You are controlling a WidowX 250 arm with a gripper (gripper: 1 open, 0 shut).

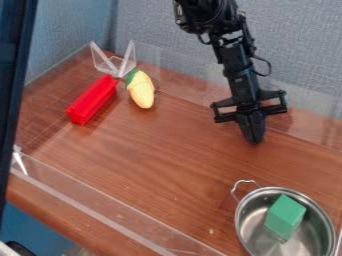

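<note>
My black gripper (253, 128) hangs low at the back right of the wooden table, its fingers pointing down and shut, with nothing seen between them. A steel pot (251, 239) with a green block (285, 216) inside stands at the front right. At the back left lie a red object (91, 99) and a yellow item with a green top (142, 89), to the left of my gripper.
A clear plastic corner piece (107, 60) sits at the back left. Clear low walls edge the table (160, 170), whose middle is bare. A dark post runs along the left edge of the view.
</note>
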